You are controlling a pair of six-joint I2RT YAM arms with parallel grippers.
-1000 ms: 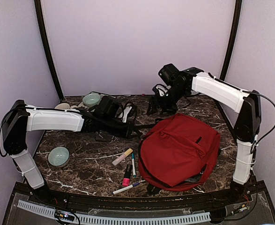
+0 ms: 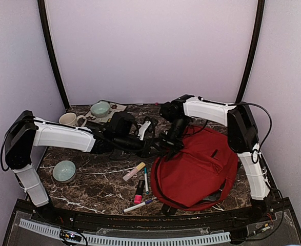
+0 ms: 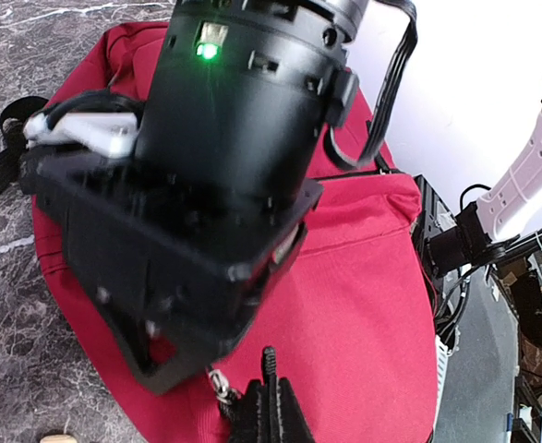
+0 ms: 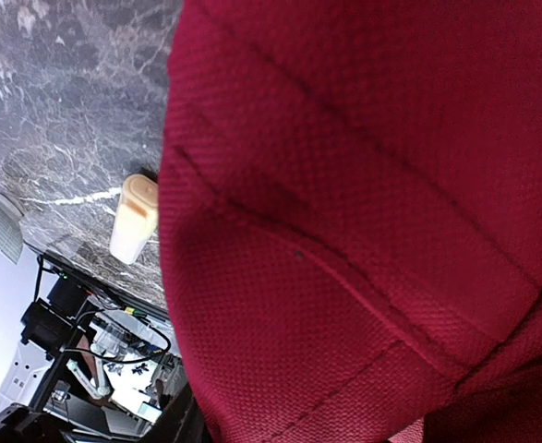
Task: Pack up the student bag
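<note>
The red bag lies on the right of the marble table, its fabric filling most of the right wrist view. My left gripper is at the bag's upper left edge, shut, nothing visible between its fingertips. A zipper pull lies just beside them. My right gripper is down on the bag's top, next to the left one. Its fingertips are mostly hidden in or behind the fabric, so whether it is open or shut cannot be made out.
Markers, a pink-capped item and a cream item lie left of the bag. A bowl is at left; another bowl and a mug stand at back left.
My right gripper has come down and toward the front-left onto the bag, close to the left gripper. The left gripper has shifted slightly, and the bag's top fabric has moved a little.
</note>
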